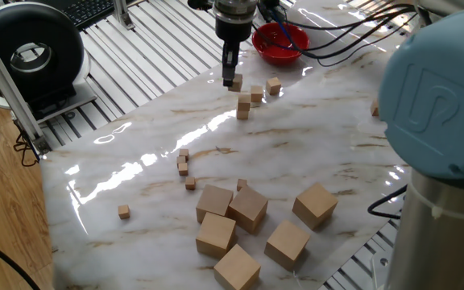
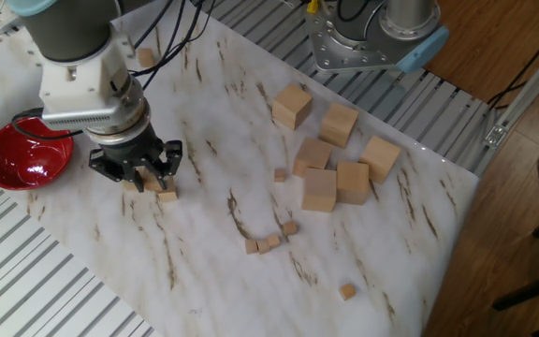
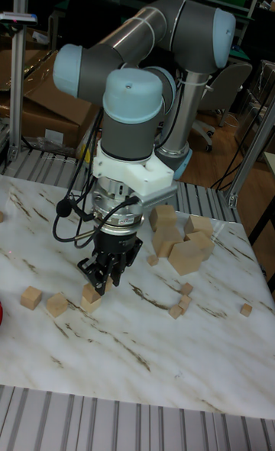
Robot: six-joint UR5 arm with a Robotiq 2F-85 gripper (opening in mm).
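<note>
My gripper (image 3: 105, 281) hangs over the table, pointing down, with its fingers closed around a small wooden cube (image 1: 238, 81). In exterior view 1 the dark fingers cover part of that cube, which appears raised clear of the marble top. Just below it in that view stand two small cubes (image 1: 243, 107), seemingly one on the other. Another small cube (image 3: 57, 304) and a further one (image 3: 30, 297) lie in a loose row towards the red bowl (image 2: 28, 154). From exterior view 2, the gripper hides much of this group; one cube (image 2: 167, 193) shows beside its fingertips.
Several large wooden blocks (image 1: 248, 208) cluster near the arm's base. A few tiny cubes (image 2: 263, 246) form a line mid-table, and a lone one (image 2: 347, 291) lies apart. Cables (image 1: 361, 32) hang along the arm. Marble between the row and the tiny cubes is bare.
</note>
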